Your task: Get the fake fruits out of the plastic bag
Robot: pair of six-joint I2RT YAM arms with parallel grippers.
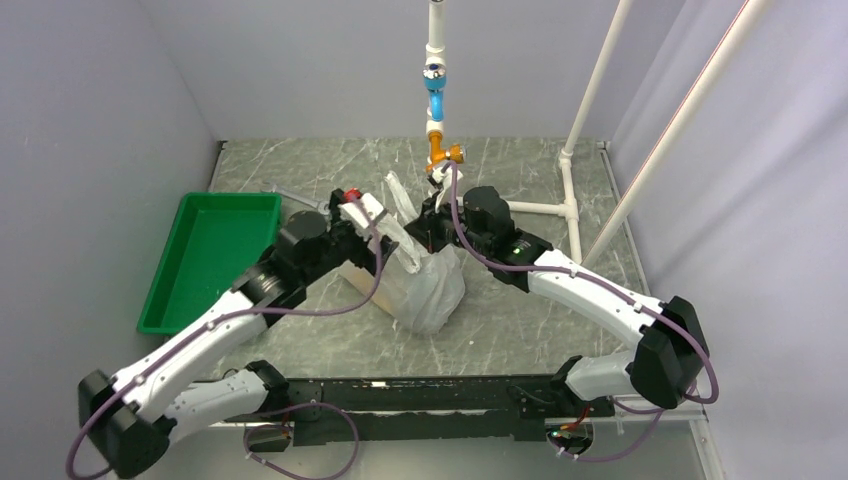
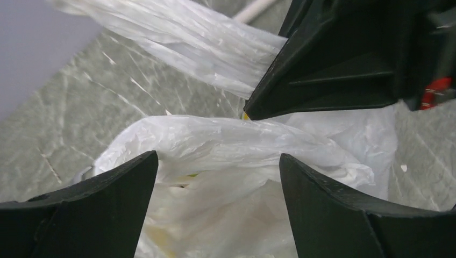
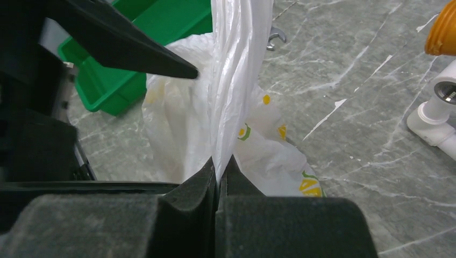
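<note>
The white plastic bag stands mid-table, its mouth loosely gaping. My right gripper is shut on one of its handles, a narrow twisted strip that rises past the fingertips. Over the bag's mouth my left gripper is open, with the white film of the rim showing between and beyond its fingers. The right gripper's black fingers come in close at the upper right of the left wrist view. Yellow and green patches show on the film; I cannot make out any fruit inside.
An empty green bin stands at the left, with a wrench beside it. White pipes and an orange tap fitting are behind the bag. Both grippers are very near each other. Free table lies at the right front.
</note>
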